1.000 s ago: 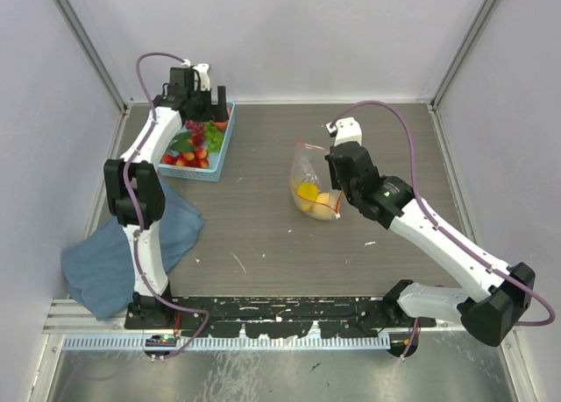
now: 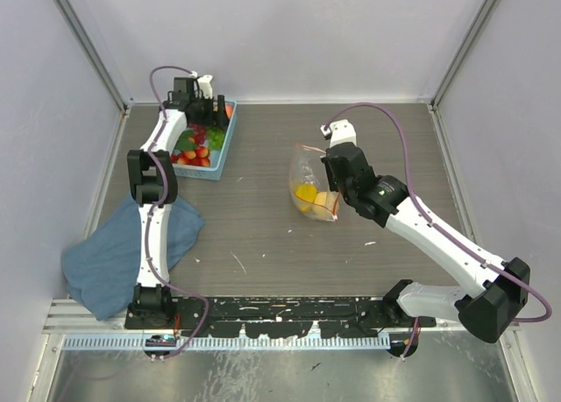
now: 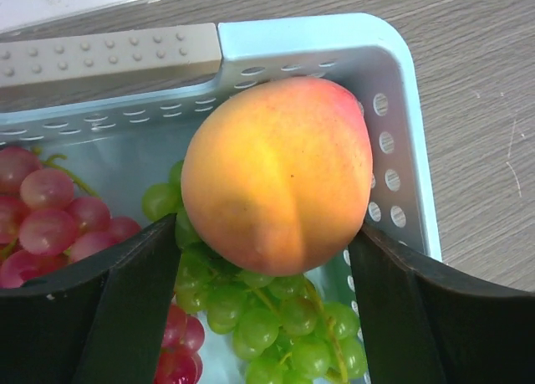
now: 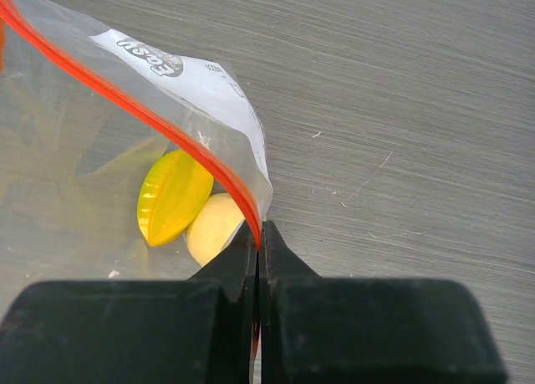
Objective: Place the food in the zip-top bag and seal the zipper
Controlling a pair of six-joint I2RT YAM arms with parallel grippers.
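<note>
In the left wrist view, a large orange-pink peach (image 3: 276, 171) sits in the corner of the light blue basket (image 3: 422, 175), over green grapes. My left gripper (image 2: 216, 113) is part open, its fingers (image 3: 125, 296) to either side of the peach's near part; whether they touch it I cannot tell. A clear zip top bag (image 2: 303, 165) with an orange-red zip stands open mid-table. Inside lie a ridged yellow fruit (image 4: 173, 197) and a round pale yellow food (image 4: 214, 227). My right gripper is shut on the bag's zip edge.
Red grapes (image 3: 54, 221), green grapes (image 3: 267, 325), and several red-orange fruits (image 2: 195, 158) share the basket. A blue cloth (image 2: 96, 266) lies at the front left. Between basket and bag the table is bare.
The left arm has straightened and shifted slightly right, its gripper lower over the peach's corner of the basket. The right arm and bag are almost still.
</note>
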